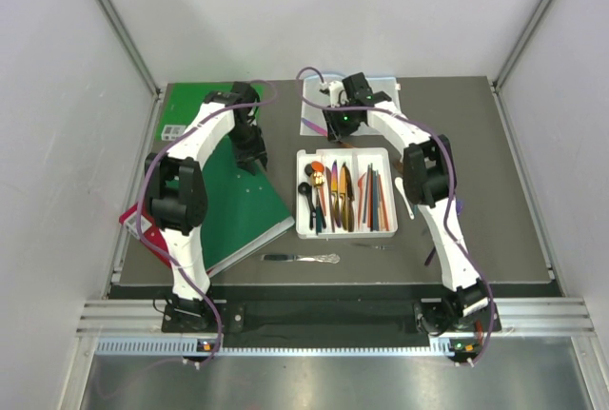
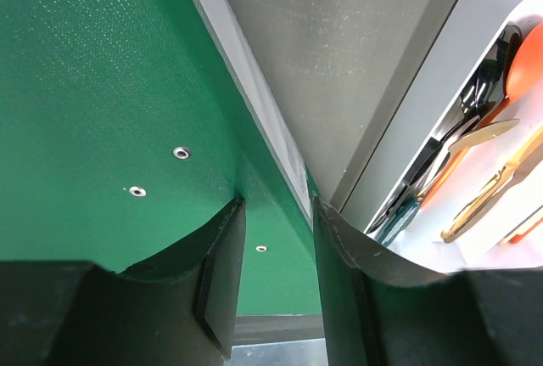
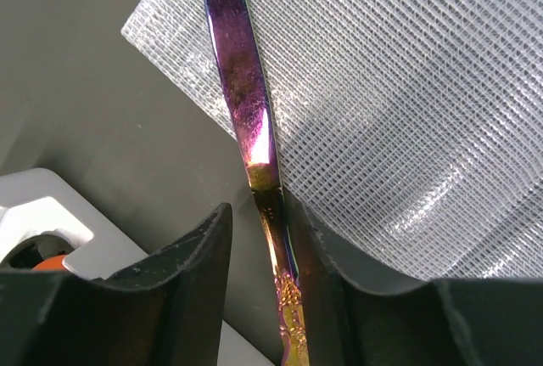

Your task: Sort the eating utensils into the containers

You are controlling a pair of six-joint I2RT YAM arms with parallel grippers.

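Note:
In the top view my right gripper (image 1: 335, 132) is low at the near edge of the white mat. Its fingers stand apart in the right wrist view, and an iridescent purple-gold knife (image 3: 246, 103) runs between them, close to the right finger (image 3: 316, 251). My left gripper hangs open and empty above the green box. The white tray (image 1: 395, 165) holds several sorted utensils: spoons (image 1: 304, 188) in its left part, gold knives (image 1: 343, 199) in the middle, chopstick-like sticks (image 1: 374, 203) on the right.
Near the front edge lie a silver-handled knife (image 1: 300, 258) and a thin small utensil (image 1: 369, 246). A white spoon (image 1: 403, 191) rests right of the tray. The large green box (image 1: 228, 210) fills the left; the back right table (image 1: 466, 110) is bare.

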